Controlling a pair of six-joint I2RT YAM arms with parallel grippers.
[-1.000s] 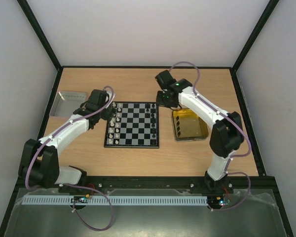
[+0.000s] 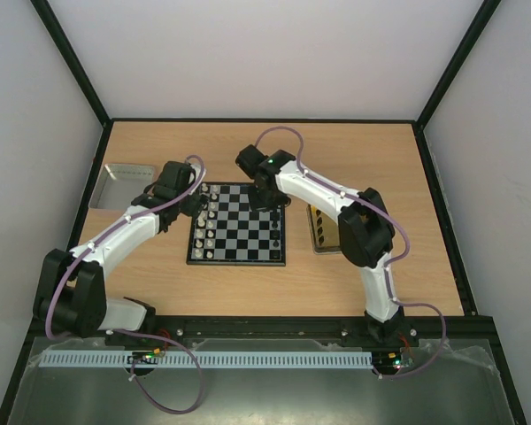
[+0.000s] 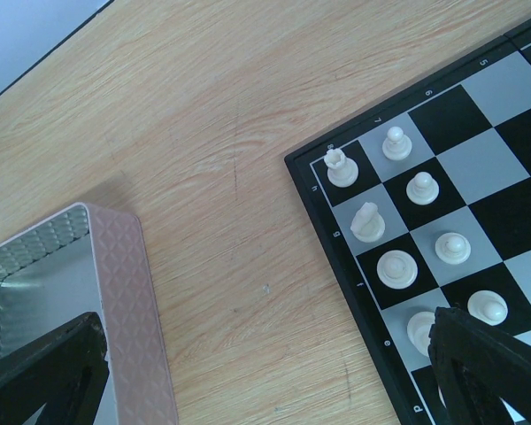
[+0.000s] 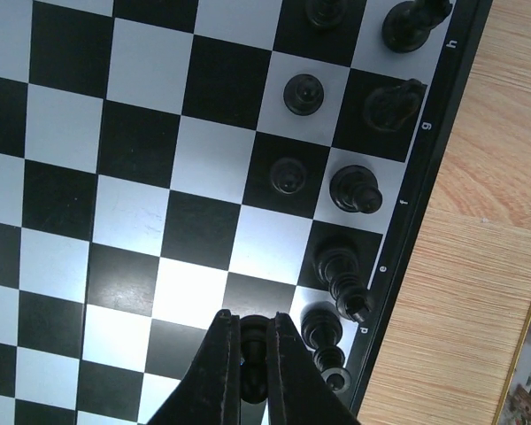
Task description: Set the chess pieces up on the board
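Observation:
The chessboard [image 2: 238,263] lies mid-table, its left edge lined with white pieces [image 3: 396,269]. Along the opposite edge stand black back-row pieces [image 4: 356,189], with black pawns [image 4: 303,94] in front of some of them. My right gripper is shut on a black piece [image 4: 254,376], seen from above between the fingers; its kind is hard to tell. It hangs over the board, inward of the black back-row pieces near the d file. My left gripper stands open at the board's left edge, its fingers wide apart, one overlapping the white pieces in view.
An empty-looking pale bin [image 3: 128,292] stands left of the board. To the board's right, a yellowish tray [image 2: 341,251] holds several dark pieces, partly hidden by the right arm. Bare table lies in front of the board.
My right gripper has moved left from beside the tray side, over the black back row and further inward across the board, carrying the black piece. The left arm has stayed still.

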